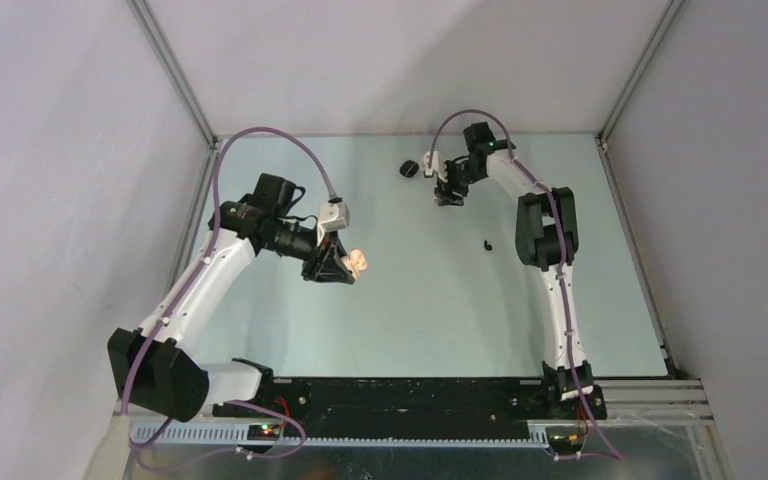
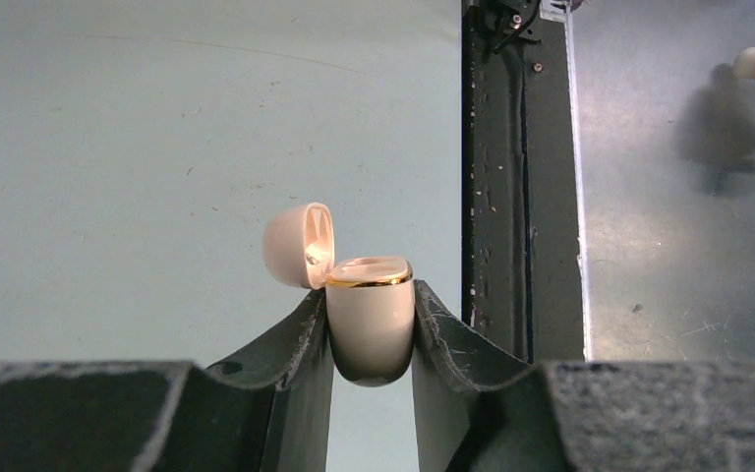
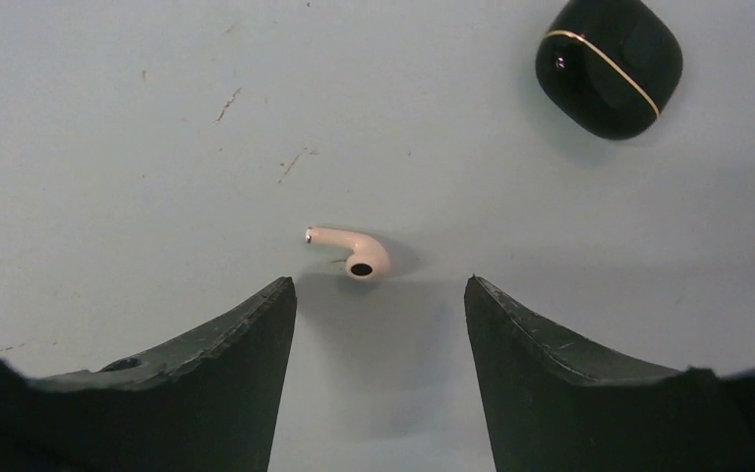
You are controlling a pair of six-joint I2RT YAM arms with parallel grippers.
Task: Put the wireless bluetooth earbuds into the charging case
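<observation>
My left gripper is shut on a pale pink charging case (image 2: 369, 329) with a gold band, its lid (image 2: 290, 246) flipped open; from above it hangs over the left-middle of the table. At the back, my right gripper has its fingers apart around a pink earbud (image 3: 364, 258) lying on its side on the table, stem pointing left in the right wrist view, nothing held between them.
A black case (image 3: 609, 69) lies just left of the right gripper in the top view. A small black object (image 1: 487, 245) lies right of centre. The front middle of the table (image 1: 410, 320) is clear.
</observation>
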